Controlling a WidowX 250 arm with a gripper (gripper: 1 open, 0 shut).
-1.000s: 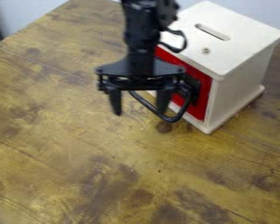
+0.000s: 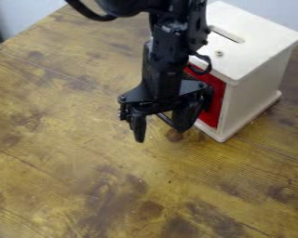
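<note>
My gripper (image 2: 164, 115) hangs low in front of a white wooden box (image 2: 249, 74), its fingers spread open and pointing down. The box has a slot on its lid and a red front panel (image 2: 210, 112), largely covered by my gripper and arm. A dark loop, which looks like a handle or cable, shows behind the fingers; I cannot tell whether they touch it.
The wooden table (image 2: 64, 149) is clear to the left and in the foreground. A pale wall runs along the back.
Compared with a second ago, my gripper has turned and sits a little lower and further right, against the box's front. The box looks unmoved.
</note>
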